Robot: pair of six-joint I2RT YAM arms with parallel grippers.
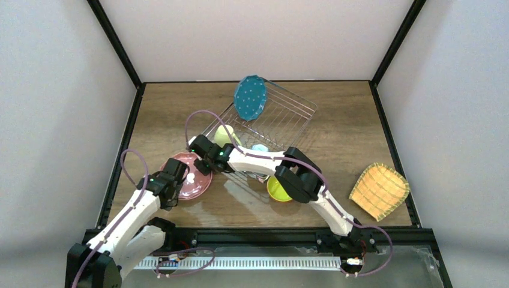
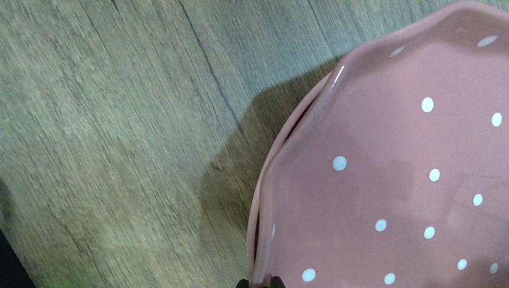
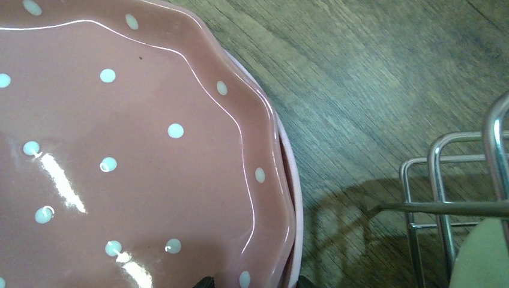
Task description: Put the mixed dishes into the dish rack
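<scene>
A pink plate with white dots [image 1: 193, 187] lies left of the rack, between both arms. A second pink rim [image 3: 294, 198] shows just beneath its edge in both wrist views, like another plate stacked below. My left gripper is shut on the pink plate's left rim; whether it pinches both rims I cannot tell. At the opposite side, my right gripper stands open, its fingers astride the rim. The wire dish rack [image 1: 288, 111] holds a blue dotted plate [image 1: 249, 98] upright and a pale green cup [image 1: 222, 135].
A yellow-green bowl [image 1: 278, 189] sits beneath the right arm, before the rack. Something light blue [image 1: 260, 147] shows at the rack's near end, partly covered by that arm. A yellow checked cloth [image 1: 379, 191] lies far right. Table right of the rack is clear but for the yellow checked cloth.
</scene>
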